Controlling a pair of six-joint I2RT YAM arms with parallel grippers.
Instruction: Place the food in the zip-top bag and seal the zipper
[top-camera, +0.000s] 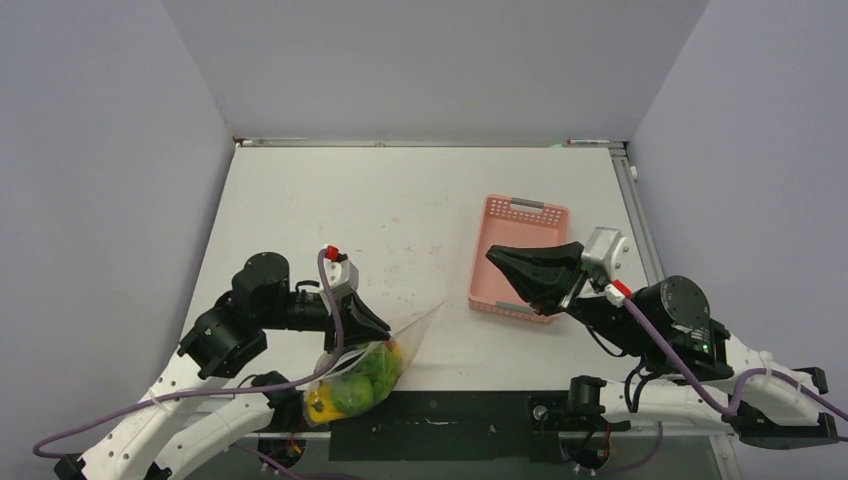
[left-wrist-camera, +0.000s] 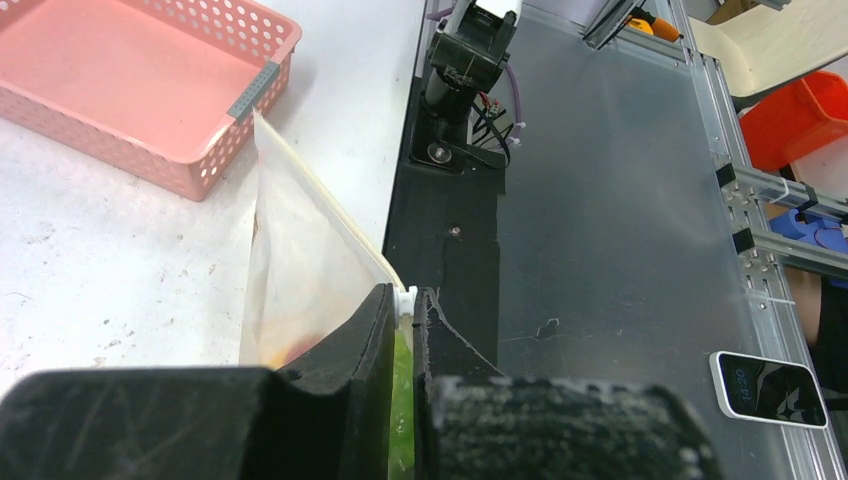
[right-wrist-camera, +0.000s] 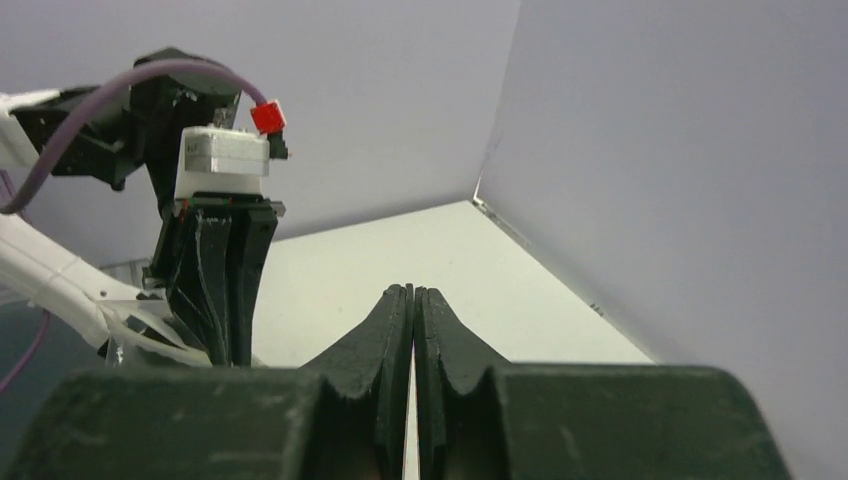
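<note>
The clear zip bag (top-camera: 360, 385) hangs from my left gripper (top-camera: 387, 335) over the table's front edge, with green and yellow food inside. In the left wrist view my left gripper is shut on the white zipper strip of the bag (left-wrist-camera: 300, 250), whose top slants up toward the back. My right gripper (top-camera: 492, 255) is well apart from the bag, right of and above it. In the right wrist view its fingertips (right-wrist-camera: 395, 305) meet, with nothing visible between them.
A pink basket (top-camera: 515, 235) stands empty on the right of the white table. The back and middle of the table are clear. Walls rise at both sides and behind.
</note>
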